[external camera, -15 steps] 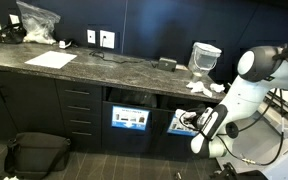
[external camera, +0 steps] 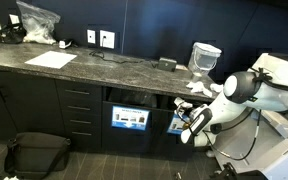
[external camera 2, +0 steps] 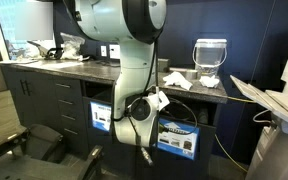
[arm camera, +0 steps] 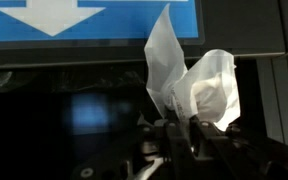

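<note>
In the wrist view, a crumpled white piece of paper or tissue [arm camera: 192, 82] stands up from between the dark fingers of my gripper, which is shut on its lower end. Behind it is a dark opening with a blue label bearing a white arrow [arm camera: 54, 14] along the top. From the second exterior view, a bit of the white piece [external camera 2: 163, 99] shows beside the arm, near the counter's front edge. The arm largely hides the fingers there. In the first exterior view the gripper is small, at the cabinet front by the right-hand blue label [external camera: 177, 125].
A dark countertop [external camera: 119, 72] runs above the cabinets. Crumpled white material [external camera: 200, 88] and a clear bucket [external camera: 204, 56] stand at its right end. Another blue label [external camera: 129, 117] is on the cabinet front. A black bag [external camera: 37, 154] lies on the floor.
My arm's elbow has come lower and to the left in the first exterior view. The gripper end has risen a little towards the counter edge.
</note>
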